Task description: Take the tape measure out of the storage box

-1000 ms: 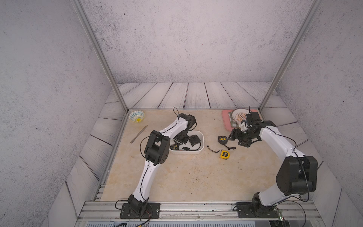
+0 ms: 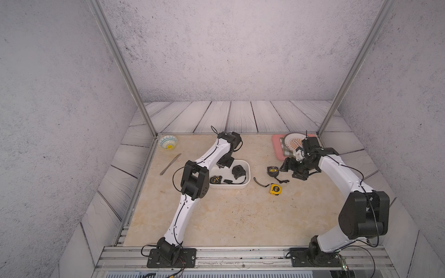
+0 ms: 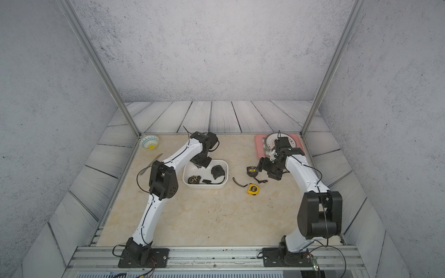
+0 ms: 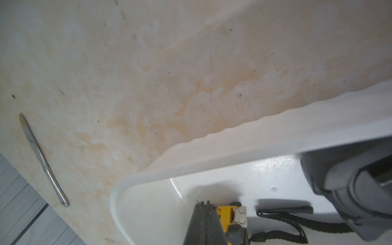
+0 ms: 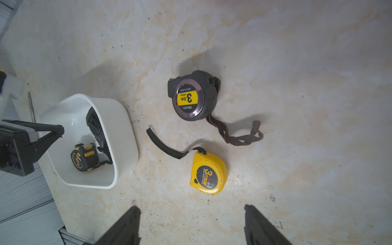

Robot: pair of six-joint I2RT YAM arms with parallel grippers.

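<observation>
The white storage box [image 3: 205,185] holds a black-and-yellow tape measure [image 5: 85,157] at its near left and a bulkier black item [image 3: 217,172] with a strap to the right. My left gripper is shut over the box, nothing visible between its fingers. In the left wrist view its tips overlap the edge of the tape measure [image 4: 232,220]; the right wrist view shows the left gripper apart from it. My right gripper stands open to the right of the box, nothing between its fingers.
On the table right of the box lie a black tape measure [image 5: 192,96] and a yellow one [image 5: 209,173], both strapped. A knife [image 2: 170,164] and bowl [image 2: 167,142] sit left; a plate on a pink board [image 2: 278,148] is back right. The front table is clear.
The fingers of my left gripper have closed without catching the black-and-yellow tape measure in the white storage box. My left gripper has risen and drawn back a little from the tape measure in the box, which now shows more clearly and sits slightly farther right. The right arm has stayed still.
</observation>
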